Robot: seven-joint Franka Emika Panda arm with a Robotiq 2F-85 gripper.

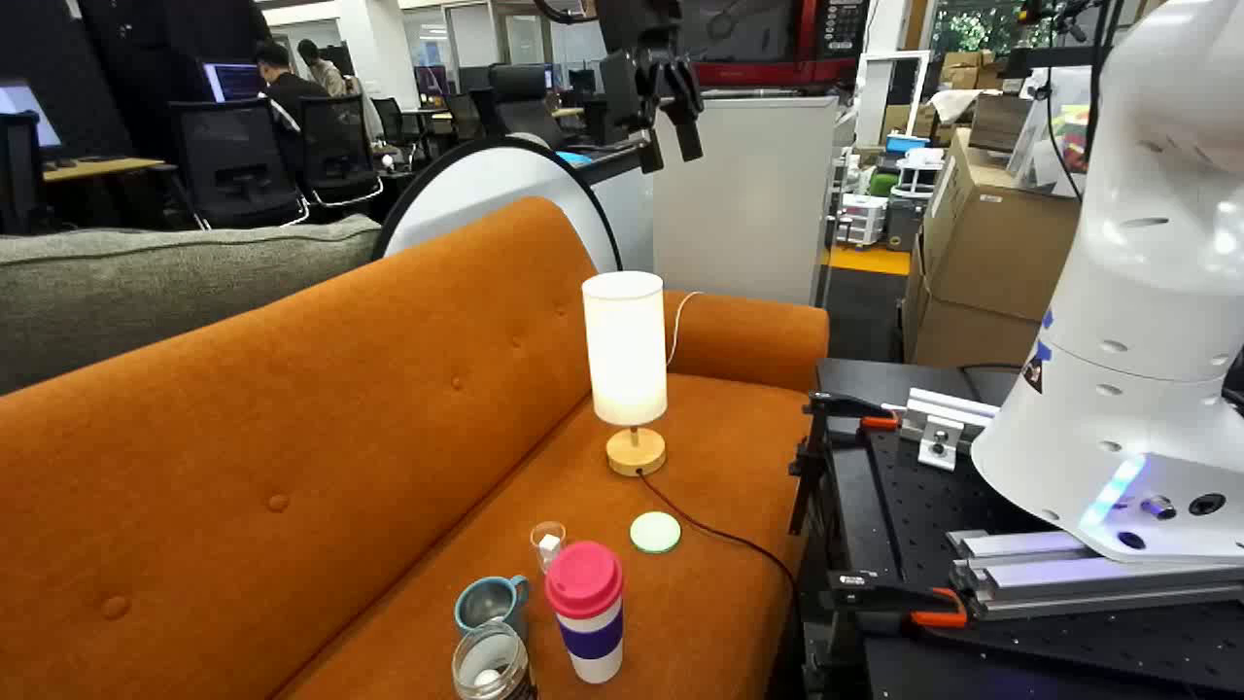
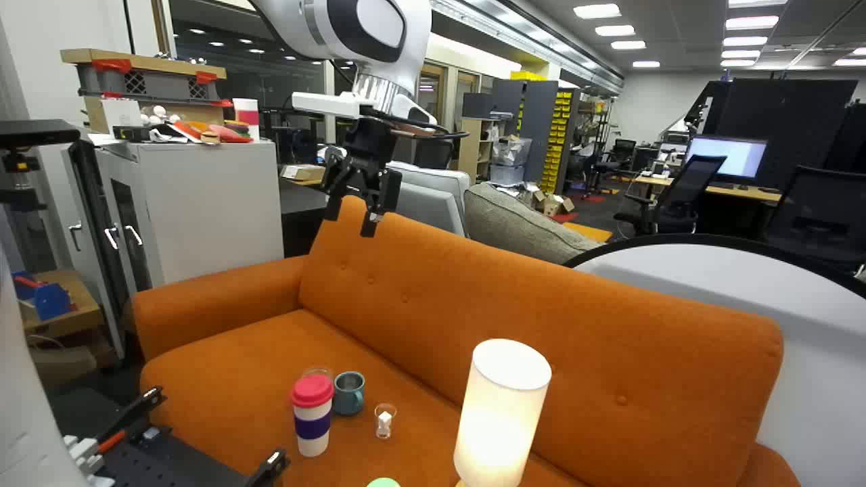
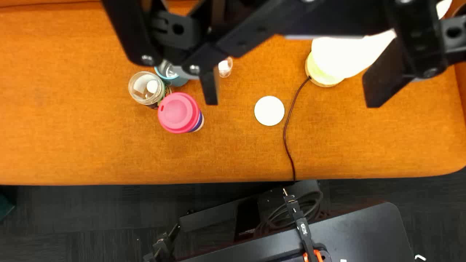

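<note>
High over the orange sofa [image 1: 385, 385], my gripper [image 1: 673, 152] hangs open, its fingers wide apart in the wrist view and nothing between them. Well below it on the seat stands a tumbler [image 1: 586, 607] with a pink lid and purple band. Close by are a blue-grey mug [image 2: 349, 393], a clear jar [image 3: 146, 88] with something white inside, and a small clear glass [image 2: 385, 422] holding a white piece. A pale green disc [image 1: 655, 532] lies flat near a lit lamp [image 1: 626, 350] with a white shade and wooden base. My fingers partly cover the mug and lamp in the wrist view.
The lamp's dark cord [image 1: 746, 541] runs across the seat and over the front edge. A black table [image 1: 857, 467] with clamps stands close to the sofa's front. The sofa backrest [image 2: 528, 300] rises behind the objects. Bare seat lies on both sides of the group.
</note>
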